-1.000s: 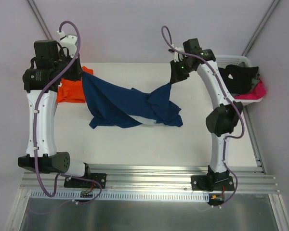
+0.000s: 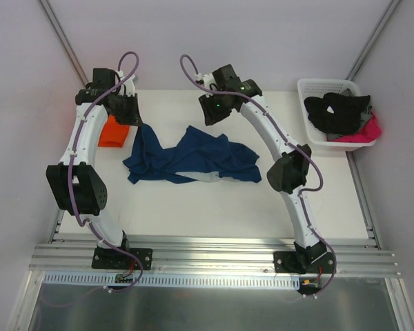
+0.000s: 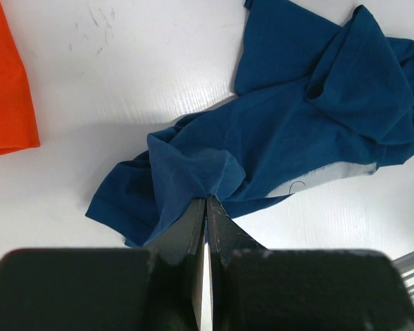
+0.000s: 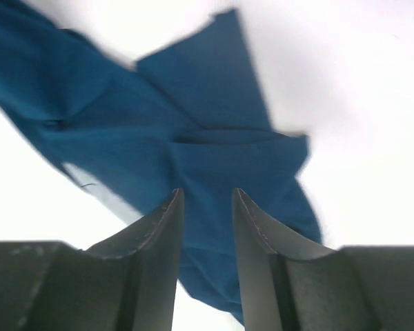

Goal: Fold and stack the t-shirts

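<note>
A dark blue T-shirt (image 2: 207, 153) lies crumpled and spread sideways on the white table, with a pale strip along its near edge. My left gripper is shut on a raised fold at the shirt's left end. In the right wrist view, my right gripper is parted above the shirt's right part, with nothing between its fingers. An orange folded cloth (image 2: 113, 133) rests on the table at the left, partly hidden by the left arm in the top view.
A white basket (image 2: 307, 85) at the back right holds black, grey and pink-red clothes (image 2: 337, 112). The table (image 2: 214, 210) is bare in front of the blue shirt.
Both grippers have come down from where they held the shirt raised. The right one let go of it and moved left, while the left keeps its hold. More of the shirt lies on the table.
</note>
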